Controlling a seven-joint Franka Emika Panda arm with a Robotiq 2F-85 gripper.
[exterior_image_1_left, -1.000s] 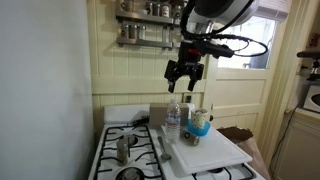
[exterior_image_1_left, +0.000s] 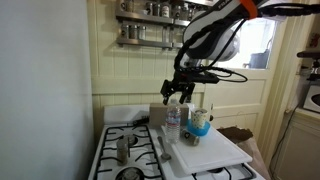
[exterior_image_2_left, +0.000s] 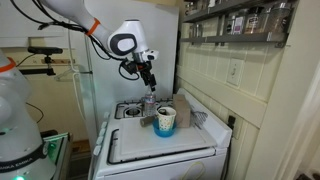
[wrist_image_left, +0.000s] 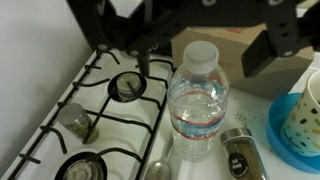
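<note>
A clear water bottle (wrist_image_left: 198, 112) with a white cap and a red-and-blue label stands upright beside the stove burners. My gripper (exterior_image_1_left: 178, 96) hangs just above it, fingers pointing down. In the wrist view the fingers are spread, with one dark finger (wrist_image_left: 138, 42) left of the cap and the other right of it. The cap appears in the gap between them, and neither finger visibly touches it. From exterior view 2, the bottle (exterior_image_2_left: 150, 106) stands below the gripper (exterior_image_2_left: 139, 75).
A blue bowl (wrist_image_left: 280, 135) holding a patterned cup (wrist_image_left: 303, 125) sits right of the bottle. A spice jar (wrist_image_left: 243, 157) and a spoon (wrist_image_left: 159, 170) lie close by. Behind stands a cardboard box (wrist_image_left: 225, 52). Stove grates (wrist_image_left: 120, 128) fill the left. The white board (exterior_image_1_left: 212, 152) has free room in front.
My gripper has come down toward the bottle over the last second. Bottle, bowl and cup have stayed in place.
</note>
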